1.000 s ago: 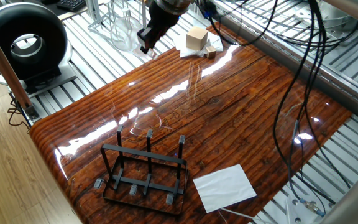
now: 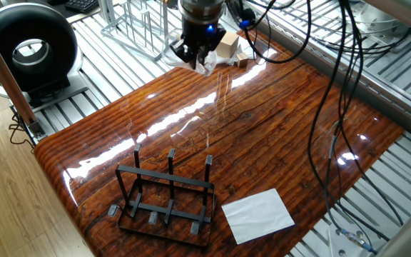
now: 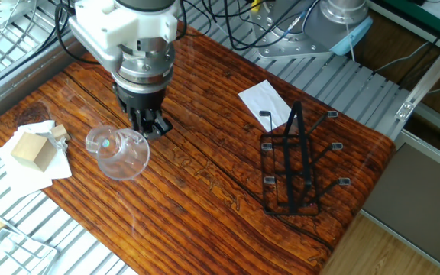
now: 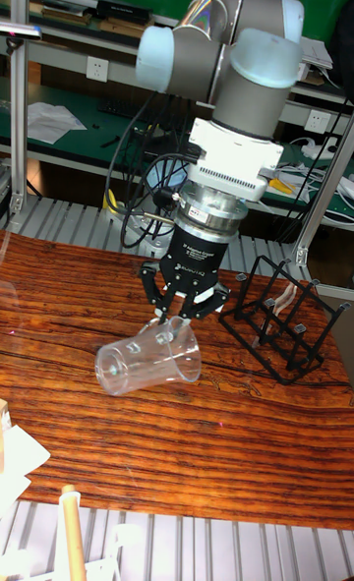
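Observation:
A clear, see-through cup hangs tilted above the wooden table, its wide mouth toward the right in exterior view 3. My gripper is shut on the cup near its upper side; the exact contact is hard to make out through the clear wall. From exterior view 2, the cup shows beside the black fingers of my gripper. In exterior view 1 the gripper is near the table's far edge, with the cup only faintly visible. A black wire rack with upright prongs stands on the table.
A white sheet lies beside the rack. Wooden blocks rest on white paper at a table edge. Black cables hang along the right in exterior view 1. The table's middle is bare.
My gripper and the clear cup have moved right in exterior view 1, from beyond the table's far edge toward the wooden blocks, while turning more upright. The rack and sheet stayed put.

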